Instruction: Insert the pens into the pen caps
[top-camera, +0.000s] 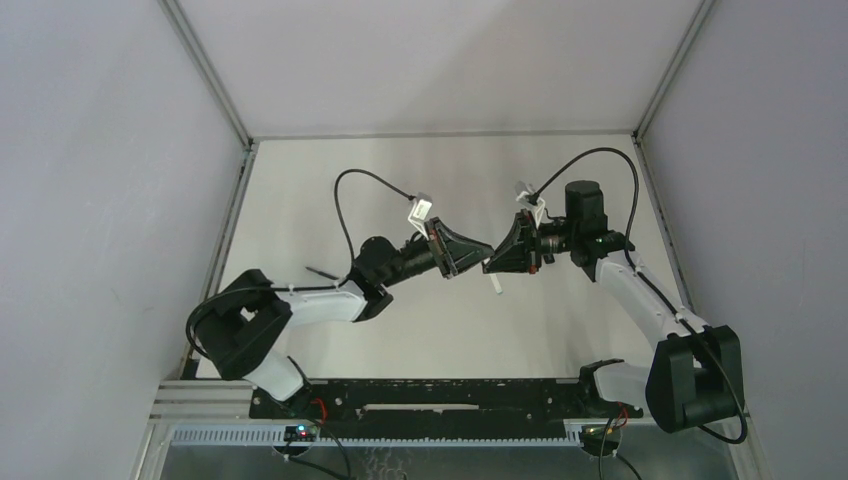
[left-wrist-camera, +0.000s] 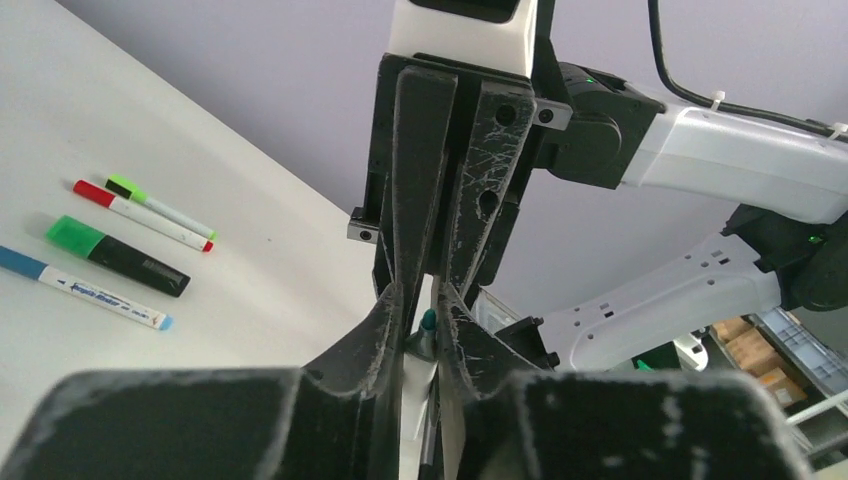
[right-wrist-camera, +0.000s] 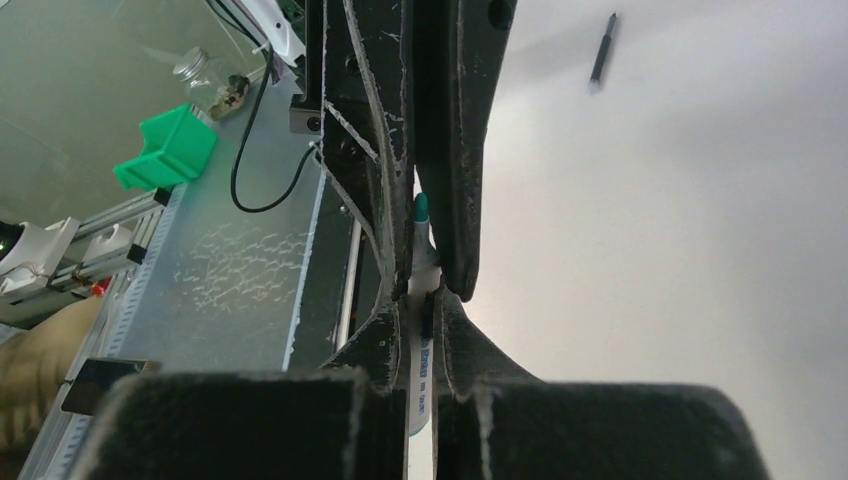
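A white marker with a bare teal tip (right-wrist-camera: 421, 207) is clasped in my right gripper, which is shut on its body. In the top view its white lower end (top-camera: 496, 284) sticks out below the fingers. My left gripper meets the right one from the left, its fingers on both sides of the marker near the tip. A narrow gap stays between those fingers; whether they touch the marker cannot be made out. No cap shows in either gripper. A dark pen (top-camera: 322, 272) lies at the left of the table.
Several markers lie on the table in the left wrist view: a blue-and-white one (left-wrist-camera: 90, 290), a black one with green cap (left-wrist-camera: 118, 255), a red-and-white one (left-wrist-camera: 145, 215) and a lime-and-white one (left-wrist-camera: 160, 205). The table's front area (top-camera: 440, 340) is bare.
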